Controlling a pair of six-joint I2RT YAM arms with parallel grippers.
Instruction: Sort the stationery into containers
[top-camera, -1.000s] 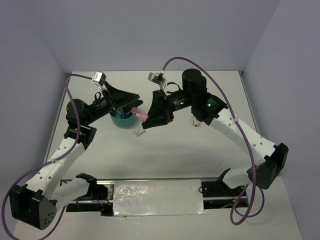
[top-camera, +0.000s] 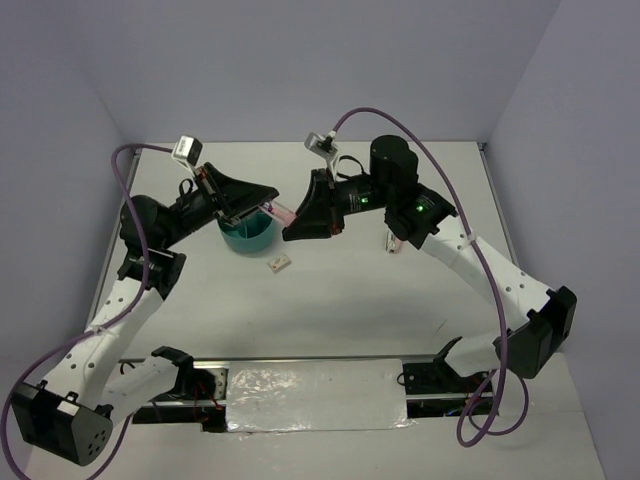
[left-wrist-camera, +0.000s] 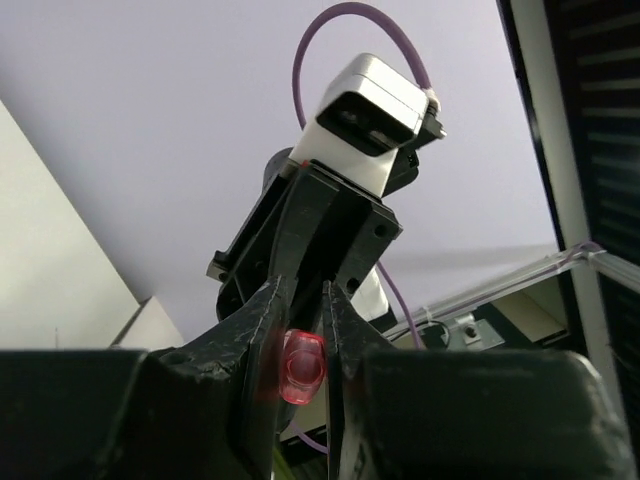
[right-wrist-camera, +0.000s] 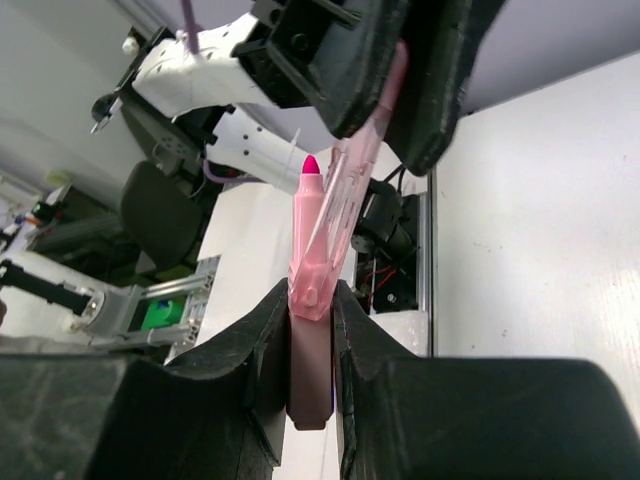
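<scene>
A pink marker with a clear pink part angled beside it is held between my grippers over the table. In the right wrist view my right gripper is shut on the marker's pink barrel, while the left gripper's fingers above grip the clear part. In the left wrist view my left gripper is shut on a pink piece, its red end showing between the fingers. A teal round container sits on the table at left, partly hidden under the left arm.
A small pale eraser-like item lies just below the container. Another small item lies at the right, partly under the right arm. The front and middle of the white table are clear.
The right gripper has moved toward the back with the pink marker, and the left gripper has come onto its far end. The table items are unchanged.
</scene>
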